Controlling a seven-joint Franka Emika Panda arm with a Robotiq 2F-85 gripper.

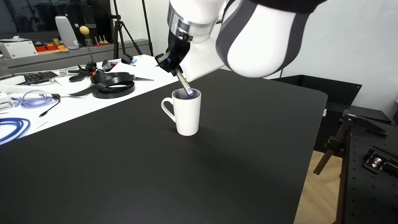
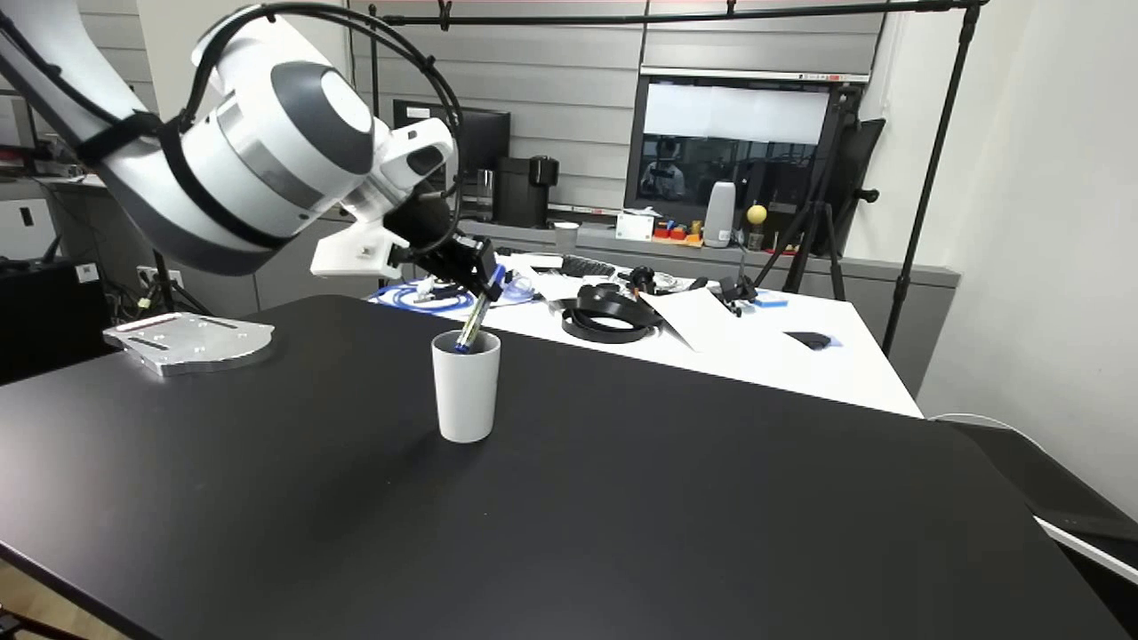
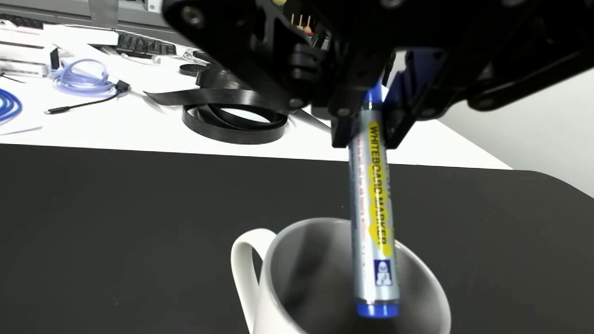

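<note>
A white mug (image 1: pixel 187 115) stands upright on the black table, its handle toward the left in exterior view 1. My gripper is shut on a silver whiteboard marker (image 3: pixel 374 206) with blue ends, above and behind the mug. The marker slants down, and its blue lower end sits just inside the mug's mouth, as exterior view 2 shows with the marker (image 2: pixel 472 324) crossing the rim. In the wrist view that end appears over the right part of the opening. The mug's floor is hidden from me.
Free black tabletop (image 1: pixel 112 168) surrounds the mug. A flat metal plate (image 2: pixel 197 340) lies at the table's left in exterior view 2. Beyond the black table, a white desk holds a coiled black strap (image 1: pixel 112 86), blue cables (image 1: pixel 13 128) and a keyboard (image 1: pixel 39 77).
</note>
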